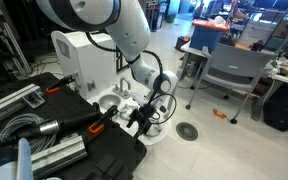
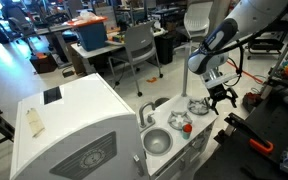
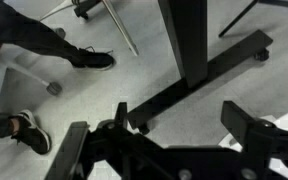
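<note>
My gripper stands open in the wrist view, its two dark fingers apart with nothing between them. Below it in that view are the floor and a black table leg. In exterior view 1 the gripper (image 1: 142, 127) hangs low near the dark table's edge, at the front of the white counter. Exterior view 2 puts the gripper (image 2: 221, 104) to the right of a small red object (image 2: 187, 128), apart from it. That red object sits by the silver sink (image 2: 158, 141) on the toy counter.
Round metal burner-like plates (image 2: 199, 106) lie on the counter near the arm. A faucet (image 2: 139, 158) stands by the sink. The dark table (image 1: 109, 155) holds orange-handled clamps and cables. A grey chair (image 1: 234, 68) stands behind, with open floor at the right.
</note>
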